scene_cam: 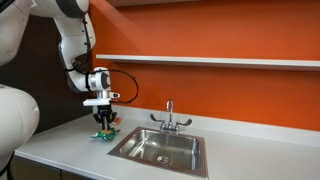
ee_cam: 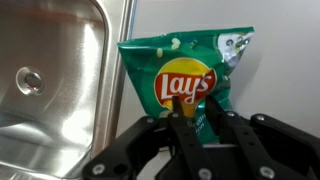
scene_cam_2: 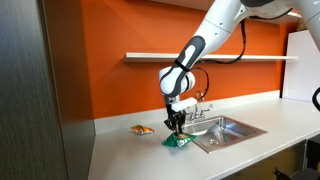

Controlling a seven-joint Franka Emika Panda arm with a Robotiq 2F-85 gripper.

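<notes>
A green Lay's chip bag point(ee_cam: 186, 75) lies on the counter just to the right of the sink edge in the wrist view. In exterior view 2 the same green bag point(scene_cam_2: 178, 140) is directly under the arm. My gripper points down over the bag's lower part, its fingertips a small way apart with bag surface showing between them. From exterior view 1, the gripper point(scene_cam: 105, 124) is low at the green bag point(scene_cam: 103, 135). Whether the fingertips touch the bag is too small to tell.
An orange packet point(scene_cam_2: 142, 129) lies near the wall. The steel sink point(scene_cam: 164, 149) with its faucet point(scene_cam: 169, 115) is set into the counter beside the bag. A white shelf point(scene_cam: 200, 61) runs along the orange wall. Counter right of the sink in exterior view 1 is clear.
</notes>
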